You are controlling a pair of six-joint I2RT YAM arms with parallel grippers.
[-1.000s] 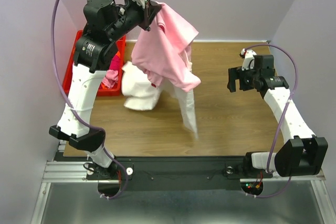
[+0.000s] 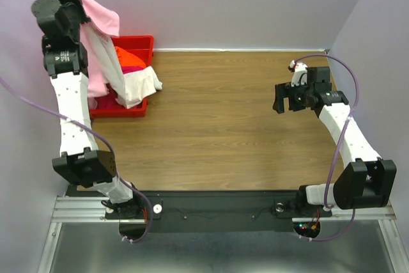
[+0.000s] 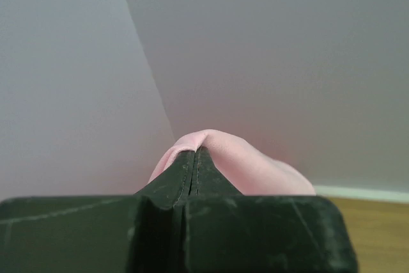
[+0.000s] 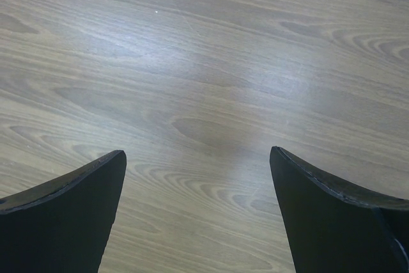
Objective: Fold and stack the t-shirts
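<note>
My left gripper is shut on a pink shirt (image 3: 249, 164), held up high over the red bin at the back left. In the top view this pink cloth (image 2: 101, 14) hangs with a white cloth (image 2: 137, 87) beneath it, which spills over the bin's right edge. Orange and red cloths show inside the bin (image 2: 130, 112). At the right, my right gripper stands open over bare table, nothing between its fingers.
The wooden table (image 2: 223, 119) is clear across the middle and right. Walls bound it at the back and both sides; the left arm is close to the left wall.
The left arm has swung left and back, carrying the pink and white cloth from over the table to over the red bin. The right arm has barely moved.
</note>
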